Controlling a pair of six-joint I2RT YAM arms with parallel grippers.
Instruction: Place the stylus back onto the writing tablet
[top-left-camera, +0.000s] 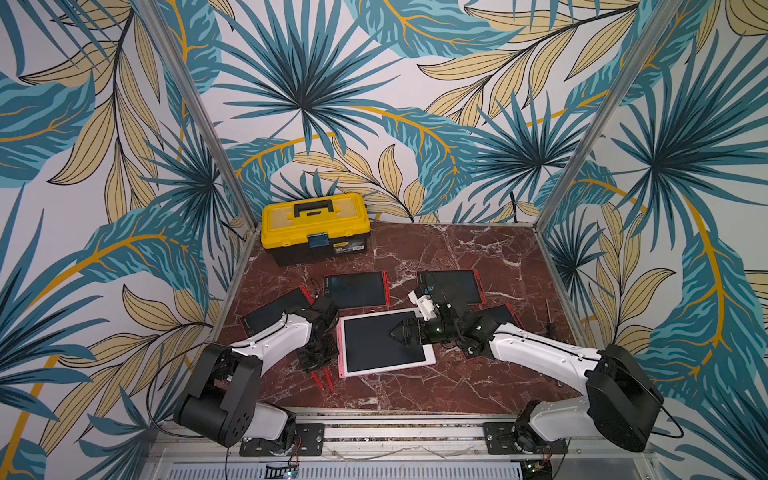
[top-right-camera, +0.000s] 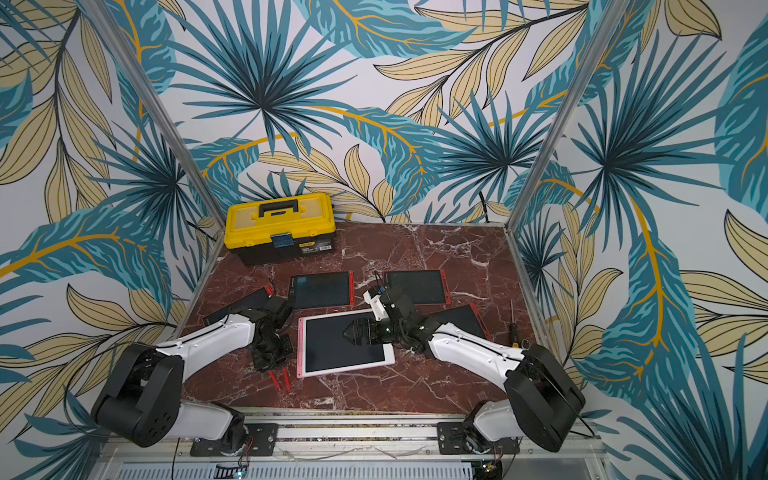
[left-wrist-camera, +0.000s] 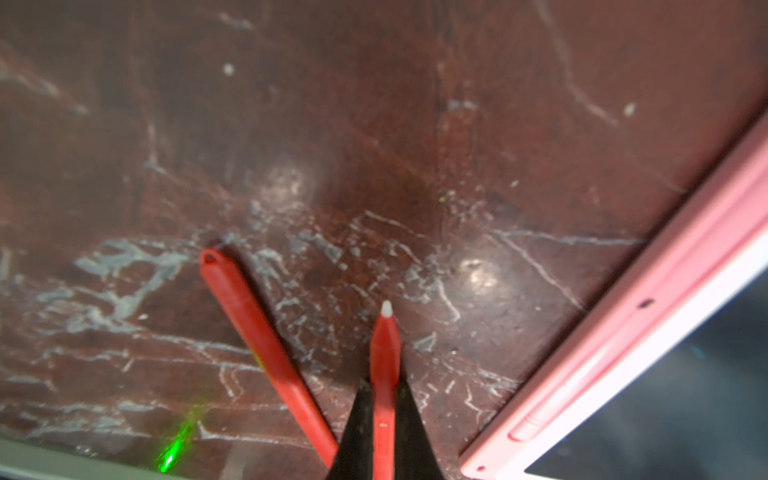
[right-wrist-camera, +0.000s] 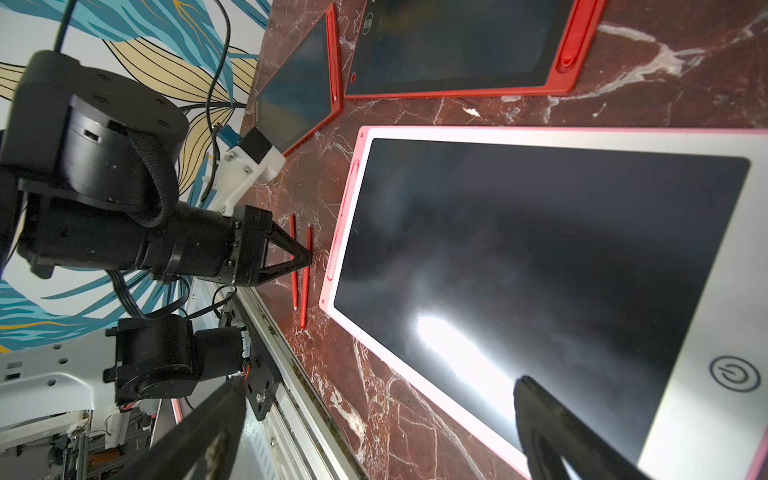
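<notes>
In the left wrist view, my left gripper is shut on a red stylus (left-wrist-camera: 385, 345), low at the table, with its white tip forward. A second red stylus (left-wrist-camera: 264, 344) lies left of it. The white-and-pink writing tablet (top-left-camera: 384, 341) lies right of the left gripper, its pink holder strip (left-wrist-camera: 616, 312) facing that gripper. My right gripper (top-left-camera: 400, 333) stands open above the tablet's screen, with nothing between its fingers.
Several red-edged tablets (top-left-camera: 356, 289) lie around the back and sides. A yellow toolbox (top-left-camera: 314, 232) stands at back left, and a screwdriver (top-right-camera: 513, 328) at far right. The back middle and front edge have bare table.
</notes>
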